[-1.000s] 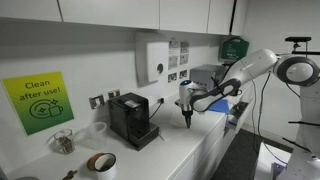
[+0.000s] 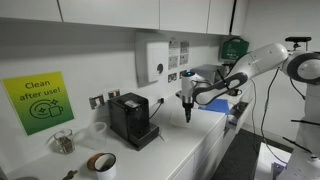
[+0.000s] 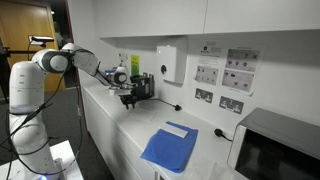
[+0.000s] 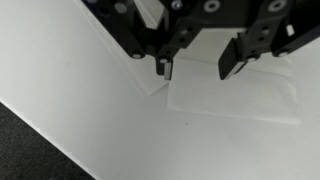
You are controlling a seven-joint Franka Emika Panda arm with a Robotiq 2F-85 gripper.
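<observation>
My gripper hangs over the white counter (image 2: pixel 172 147) with its fingers apart. Only the pale surface below shows through the gap in the wrist view. Beneath the fingers lies a flat white sheet (image 4: pixel 235 100), paper or cloth, its near edge and corner visible. Another pale, straight-edged flat piece (image 4: pixel 122 52) lies to its left, partly hidden by the gripper. From outside, the gripper (image 2: pixel 188 113) is to the right of the black coffee machine (image 2: pixel 130 118), apart from it. The other exterior view has the gripper (image 3: pixel 128 98) above the counter's far part.
A mug (image 2: pixel 102 165) and a glass jar (image 2: pixel 64 141) stand left of the coffee machine. Towards the counter's other end are a blue mat (image 3: pixel 172 148) and a microwave (image 3: pixel 279 145). A white dispenser (image 2: pixel 152 58) hangs on the wall. The counter's front edge drops to the floor.
The gripper has risen a little from the counter and shifted slightly to the right in exterior view 1. The coffee machine and mug have stayed put.
</observation>
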